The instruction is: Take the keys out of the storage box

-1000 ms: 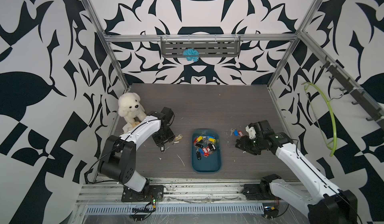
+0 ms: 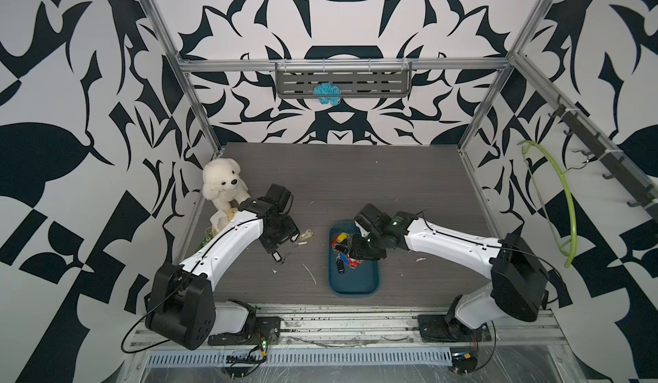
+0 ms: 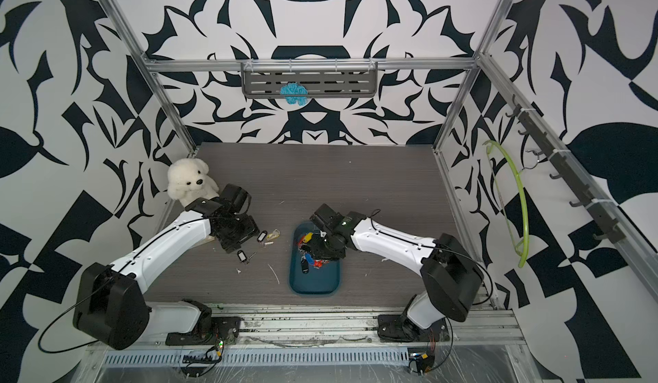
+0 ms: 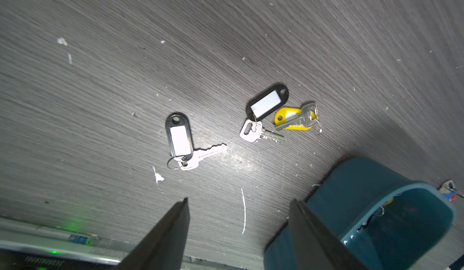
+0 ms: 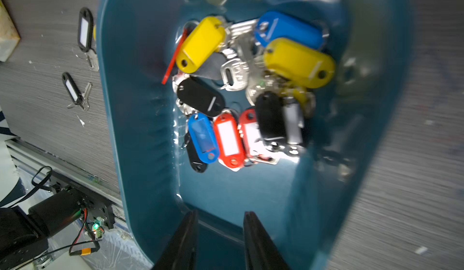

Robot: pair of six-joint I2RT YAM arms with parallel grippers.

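Observation:
The teal storage box (image 5: 270, 192) holds a heap of keys with yellow, blue, red and black tags, bunched toward one end. Over it, my right gripper has its fingers apart and nothing between them; the heap lies ahead of the tips. Outside the box on the table are keys with a black tag (image 4: 180, 137), another black tag (image 4: 267, 101) and a yellow tag (image 4: 288, 118). My left gripper stands open and empty above the table near these loose keys. From above, the right hand hides part of the heap.
A white plush dog (image 2: 222, 181) sits at the table's left edge. Beyond the box lies another key with a blue and red tag (image 4: 449, 191). The back of the table (image 2: 356, 174) is clear.
My right arm has swung left from the table right of the box to over the box. The left hand has shifted slightly left. The keys in the box look unmoved where visible.

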